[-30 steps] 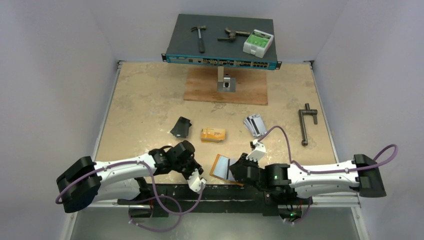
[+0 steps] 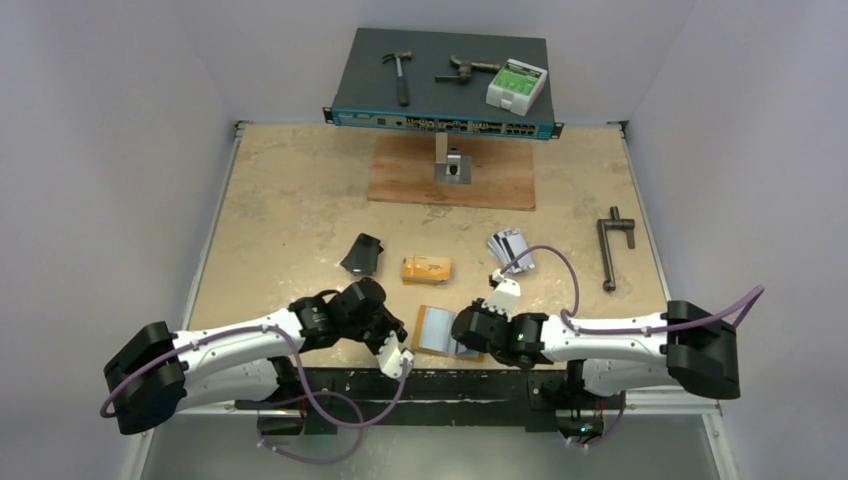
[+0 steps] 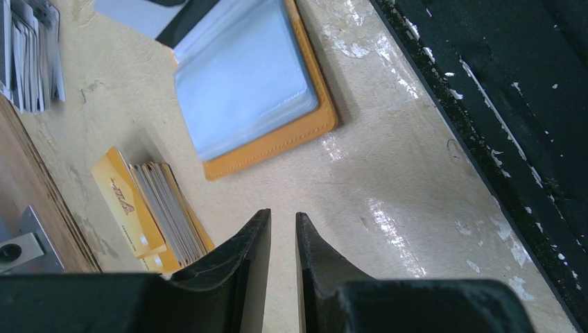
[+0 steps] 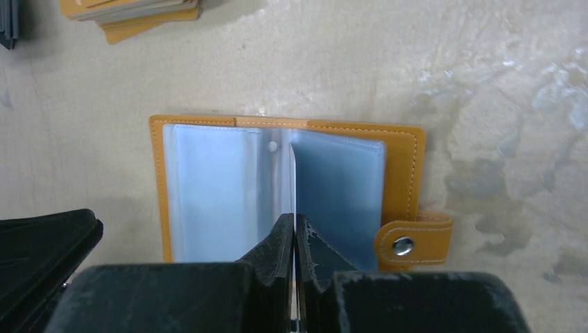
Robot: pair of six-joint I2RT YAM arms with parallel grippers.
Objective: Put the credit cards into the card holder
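Observation:
The card holder (image 4: 157, 187) lies open on the table, tan with pale clear sleeves and a snap strap on one side. My right gripper is shut over its middle. A thin pale edge, that of a white card with a black stripe, is pinched between the fingertips. Beside the holder, my left gripper stands narrowly open over bare table, empty between its fingers. Three groups of cards lie further back: yellow cards (image 2: 426, 269), white cards (image 2: 511, 250) and dark cards (image 2: 362, 255).
A wooden board (image 2: 400, 180) with a metal fixture spans the back, below a dark rack unit (image 2: 430, 70). At the far right lies a metal handle (image 2: 608, 255). The black front edge (image 3: 506, 104) runs close to the holder. Left of the dark cards the table is clear.
My right arm has moved left. The holder has shifted slightly left and turned squarer to the table's front edge. The left arm has barely moved, and the card groups lie where they were.

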